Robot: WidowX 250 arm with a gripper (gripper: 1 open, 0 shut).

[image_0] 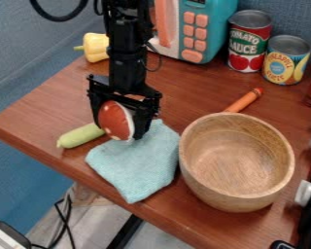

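Note:
My black gripper [124, 115] hangs over the table, shut on a red round object [116, 120] with a white patch, possibly a toy food item. Just below it lies a folded light-blue cloth [132, 170]. A pale green corn-like vegetable [81, 135] lies left of the cloth. An empty wooden bowl [237, 167] stands right of the cloth.
An orange carrot [243, 102] lies behind the bowl. A tomato sauce can [248, 44], another can [286, 63], a teal toy microwave [190, 29] and a yellow pepper [90, 46] stand at the back. Bottles line the right edge. The table's left [48, 117] is clear.

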